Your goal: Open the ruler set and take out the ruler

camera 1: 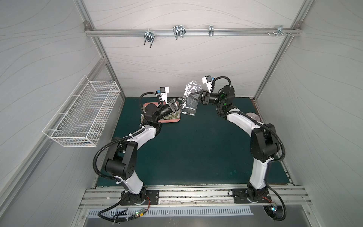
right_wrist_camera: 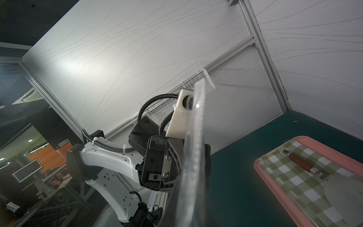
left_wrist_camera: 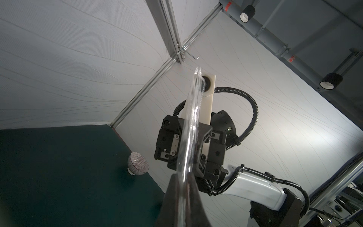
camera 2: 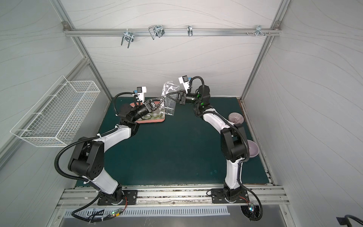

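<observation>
The ruler set [camera 1: 189, 109], a clear thin plastic pouch, hangs upright in the air between both arms in the top views. My left gripper [camera 1: 185, 98] is shut at its left face; in the left wrist view the pouch [left_wrist_camera: 191, 124] appears edge-on and runs down between the fingers. From the opposite side, my right gripper [camera 1: 189, 95] is shut on the pouch near mid-height. The pouch [right_wrist_camera: 194, 132] covers the fingertips in the right wrist view. Whether its opening is parted, and where the ruler lies inside it, cannot be made out.
A pink tray [camera 2: 152, 120] with a checked cloth and a wooden-handled spatula [right_wrist_camera: 302, 162] lies below the left arm. Purple-striped bowls [camera 2: 236, 118] stand at the right edge. A white wire basket [camera 1: 85, 113] hangs on the left wall. The table's middle is clear.
</observation>
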